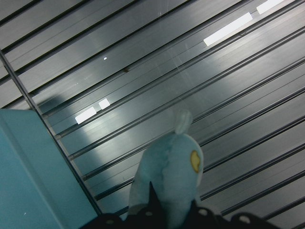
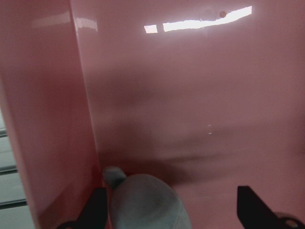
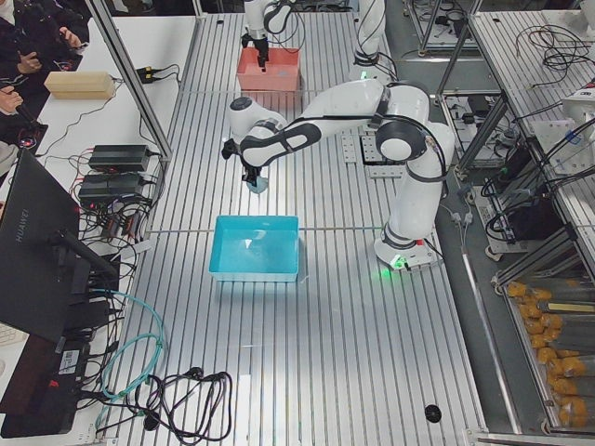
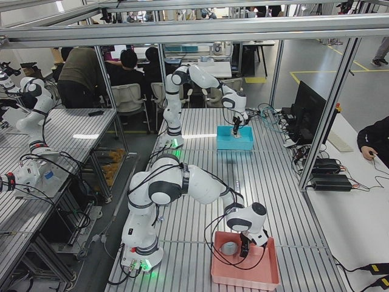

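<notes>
My left gripper (image 3: 251,171) is shut on a pale blue plush toy (image 3: 257,184), held above the slatted table beside the teal bin (image 3: 254,277); in the left wrist view the toy (image 1: 167,174) shows a yellow patch and the bin wall (image 1: 43,171) is at left. My right gripper is open inside the pink bin (image 4: 245,280), over a grey plush toy (image 2: 143,205) lying near the bin's wall, between or just below its fingers.
A monitor (image 3: 33,260), power boxes and loose cables line the left edge in the left camera view. The table around the teal bin is mostly clear. Metal frame posts stand along the edges.
</notes>
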